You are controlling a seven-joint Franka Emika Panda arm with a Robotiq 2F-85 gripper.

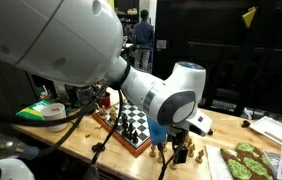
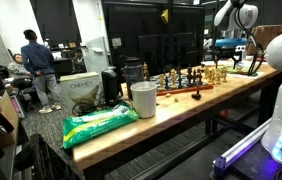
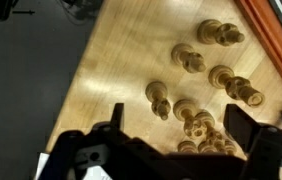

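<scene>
My gripper is open over several light wooden chess pieces, with its two black fingers at the lower left and right of the wrist view. A small pawn (image 3: 158, 98) stands a little beyond the gap between the fingers. Farther up are another pawn (image 3: 188, 58) and larger pieces, among them a wooden piece (image 3: 222, 33) near the top and a tall piece (image 3: 236, 86) at right. More pieces cluster low between the fingers, partly hidden by the gripper. Dark pieces (image 1: 131, 130) stand by the checkered board (image 1: 136, 117) in exterior view 1.
A white cup (image 2: 144, 99) and a green bag (image 2: 99, 125) lie toward the table's near end. Beside the pieces sits a tray of green and brown patches (image 1: 246, 163). The table edge drops to dark floor (image 3: 31, 80) at left.
</scene>
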